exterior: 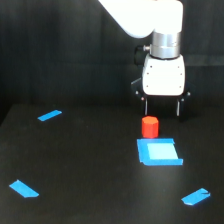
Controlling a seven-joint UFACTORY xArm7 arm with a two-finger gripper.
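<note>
A small red block (pixel 150 127) stands on the dark table just behind a square outlined in blue tape (pixel 144 153) with a pale centre (pixel 161 151). Above and behind it hangs my white gripper (pixel 163 108), its two thin dark fingers spread wide. The fingers are open and nothing shows between them. In the picture the block lies below the left finger; how far apart they are in depth is hard to tell.
Blue tape strips mark the table at the back left (pixel 50 115), front left (pixel 24 189) and front right (pixel 196 197). Bare table fills the left and middle. A dark curtain (pixel 60 50) hangs behind.
</note>
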